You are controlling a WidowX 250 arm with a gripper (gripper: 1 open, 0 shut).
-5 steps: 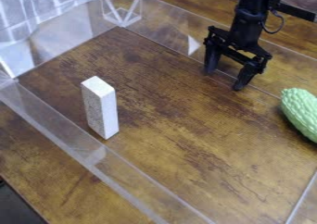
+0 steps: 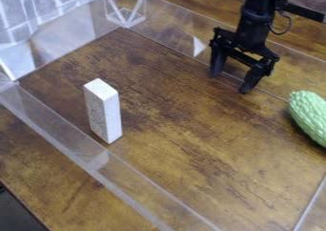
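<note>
A black robot gripper [image 2: 235,71] hangs low at the back right of the wooden tray, its two fingers apart near the floor with nothing visible between them. A white upright block [image 2: 102,111] stands left of centre, well away from the gripper. A pale green bumpy object [image 2: 307,115], like a bitter melon, lies at the right edge, partly out of view, a little to the front right of the gripper.
Clear plastic walls [image 2: 90,164] edge the wooden surface [image 2: 192,168]. The middle and front of the surface are clear. A white tiled or fabric backdrop [image 2: 38,15] is at the back left.
</note>
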